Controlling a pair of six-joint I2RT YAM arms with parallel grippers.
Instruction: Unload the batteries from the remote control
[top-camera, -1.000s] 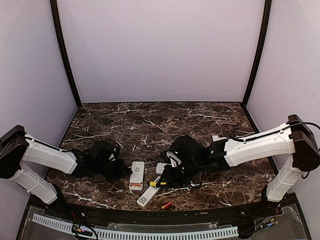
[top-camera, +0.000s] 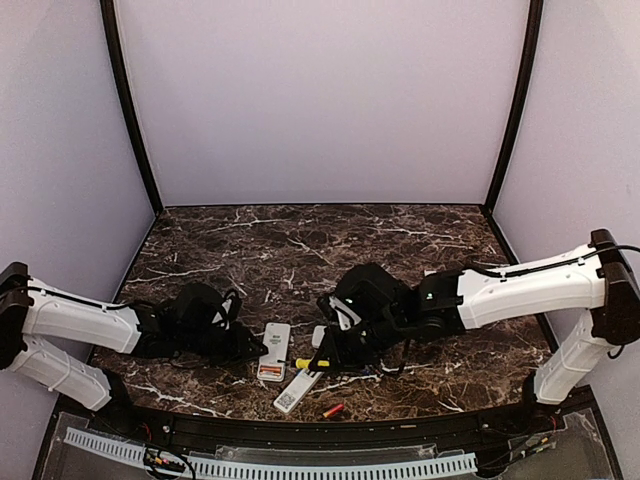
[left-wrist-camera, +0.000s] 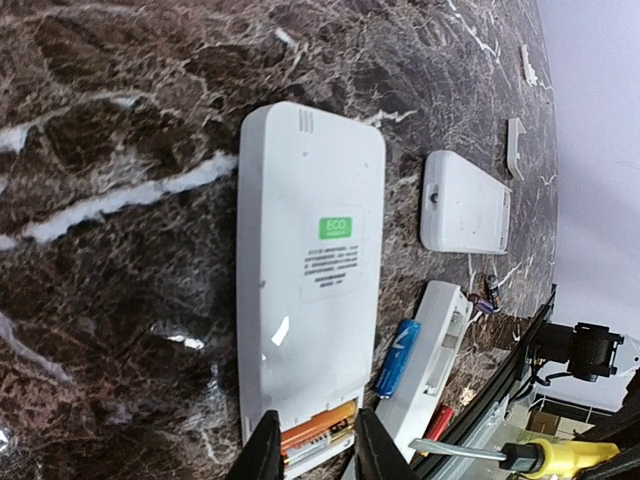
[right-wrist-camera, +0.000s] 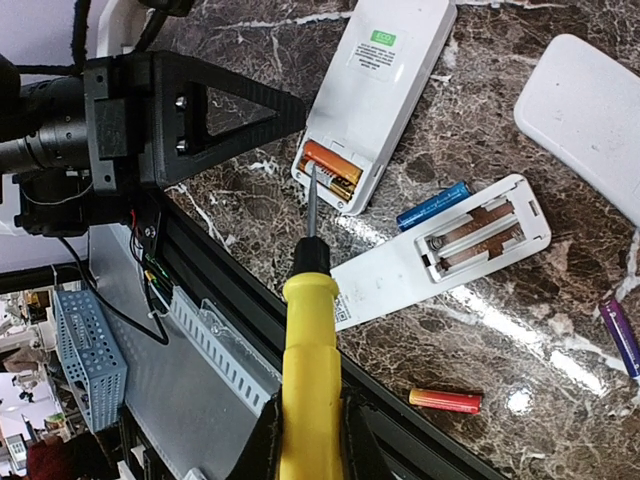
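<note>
A white remote (left-wrist-camera: 309, 240) with an ECO label has its battery bay open at the lower end, holding an orange battery (right-wrist-camera: 328, 158) and a second one beside it. My right gripper is shut on a yellow screwdriver (right-wrist-camera: 309, 360), its tip at that bay in the right wrist view. My left gripper hovers at the remote's lower end, fingers somewhat apart. Another white remote (right-wrist-camera: 400, 275) lies with an empty bay, a blue battery (right-wrist-camera: 430, 207) between the two remotes.
A white case (right-wrist-camera: 585, 120) lies to the right. A red battery (right-wrist-camera: 445, 400) is near the table's front edge and a purple one (right-wrist-camera: 620, 335) farther right. The back of the table is clear.
The screwdriver and right gripper have shifted slightly at the remote's battery end over the last second. The left arm has moved slightly.
</note>
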